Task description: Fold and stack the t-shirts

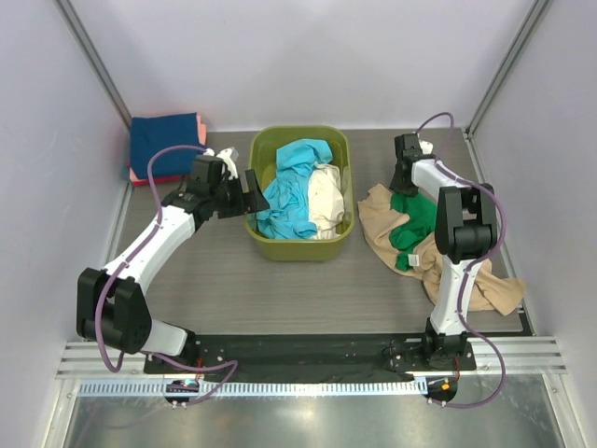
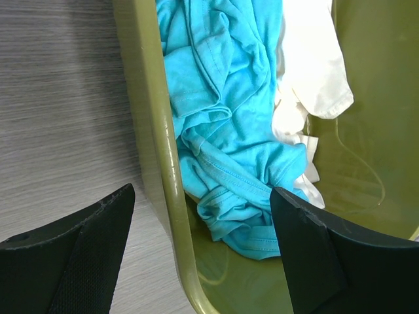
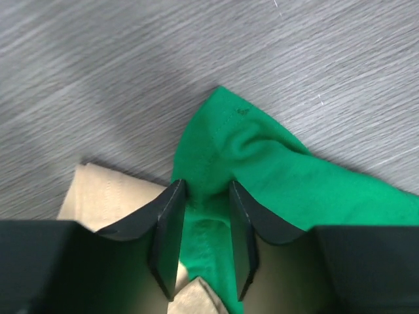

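A green shirt (image 1: pixel 410 229) lies rumpled on a tan shirt (image 1: pixel 378 222) at the right side of the table. Over the green shirt's far end is my right gripper, its fingers parted by a narrow gap with green cloth visible between them; whether they touch it is unclear. My left gripper stands open, its fingers on either side of the olive bin's rim (image 2: pixel 171 186) as seen from above. Inside the bin are a bright blue shirt (image 1: pixel 291 196) and a cream shirt (image 1: pixel 325 201).
At the back left, a stack shows a folded navy shirt (image 1: pixel 166 140) on top with pink and red cloth beneath. Bare table (image 1: pixel 270 294) lies in front of the bin.
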